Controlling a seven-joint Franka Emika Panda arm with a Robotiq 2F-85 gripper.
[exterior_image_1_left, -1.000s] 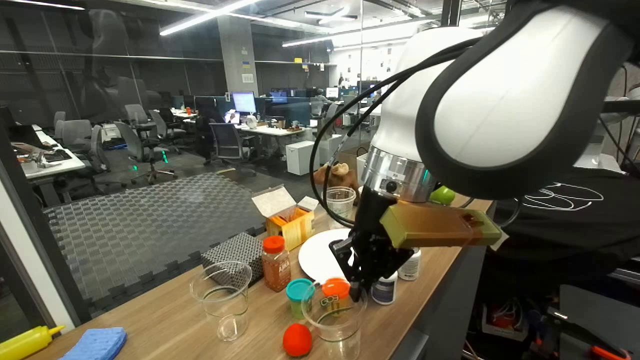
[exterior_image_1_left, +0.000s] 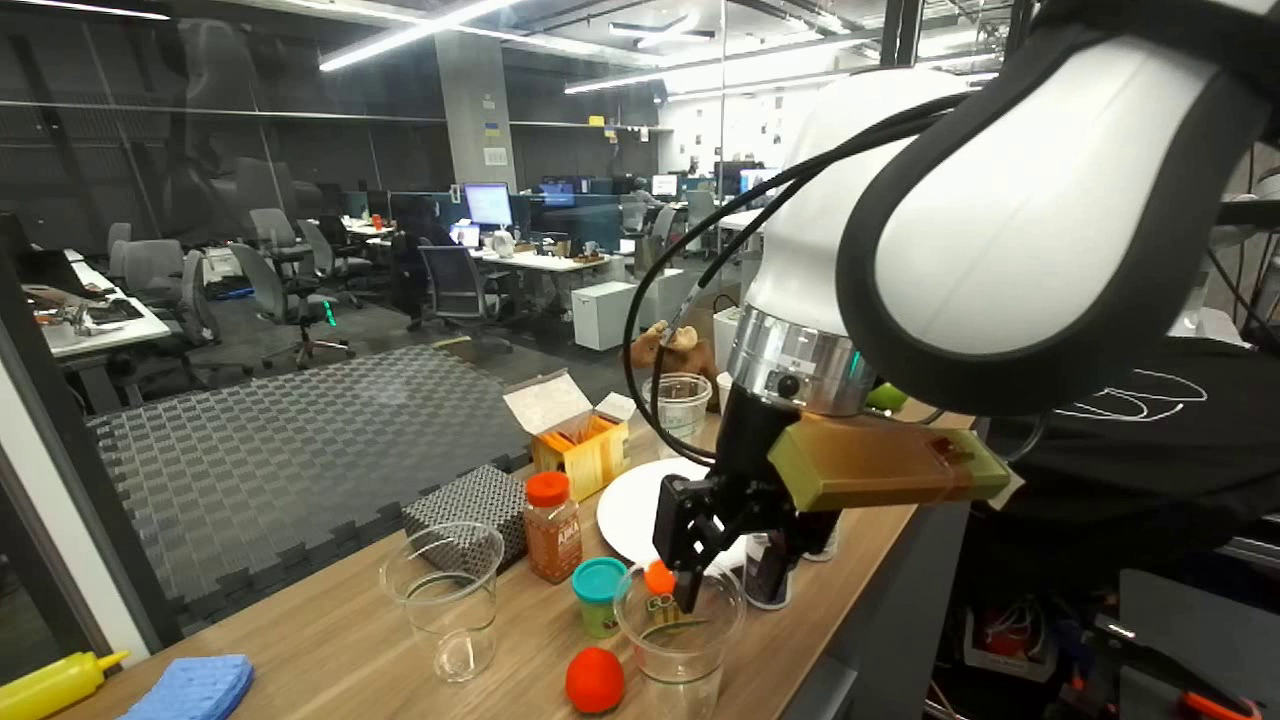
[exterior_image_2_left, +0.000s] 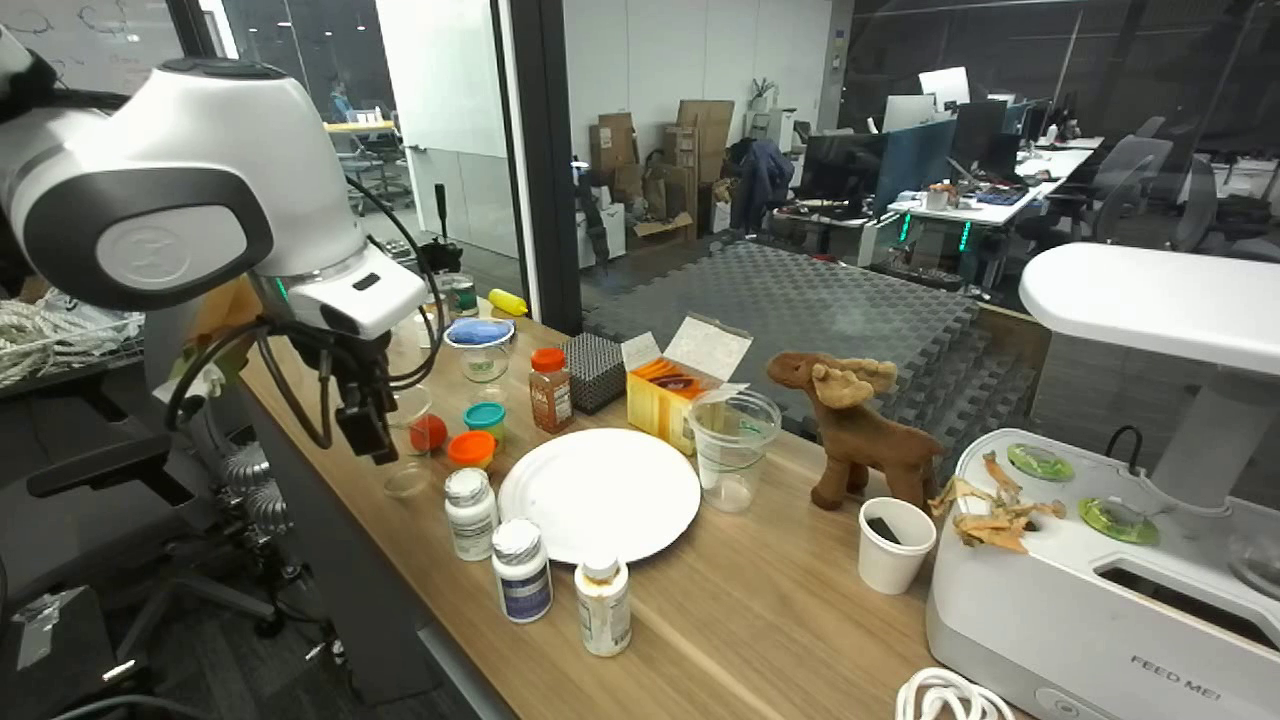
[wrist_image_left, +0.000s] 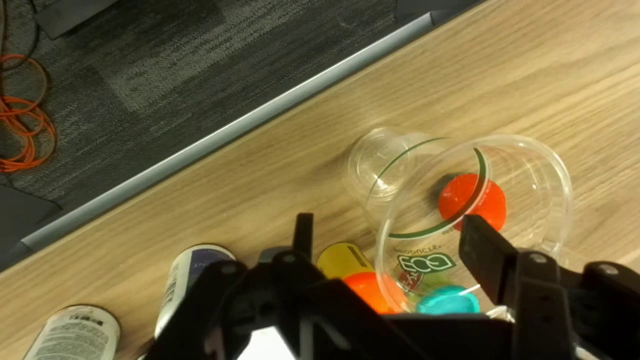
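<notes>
A clear plastic cup (wrist_image_left: 414, 234) with a green printed logo stands on the table near its edge. My gripper hangs at its rim with the fingers spread apart. In the wrist view one finger (wrist_image_left: 304, 233) appears outside the rim and the other overlaps the cup's opening; contact with the rim cannot be told. Exterior view 1 also has the gripper (exterior_image_1_left: 727, 588) at the cup's (exterior_image_1_left: 680, 636) rim. A red ball (exterior_image_1_left: 595, 680) lies beside the cup. Close by stand a teal-lidded tub (exterior_image_1_left: 599, 594) and an orange-lidded tub (exterior_image_2_left: 471, 450).
A white plate (exterior_image_2_left: 600, 492) lies beyond the tubs, with white bottles (exterior_image_2_left: 523, 570) along its near side. Another clear cup (exterior_image_1_left: 450, 606), a red-lidded jar (exterior_image_1_left: 552, 528) and an open tea box (exterior_image_1_left: 582, 450) stand around. Bare table lies near the blue cloth (exterior_image_1_left: 192, 690).
The gripper's fingers have spread wider, and the hand has shifted slightly. In exterior view 1 the clear cup's rim sits a little farther right and partly covers the orange lid.
</notes>
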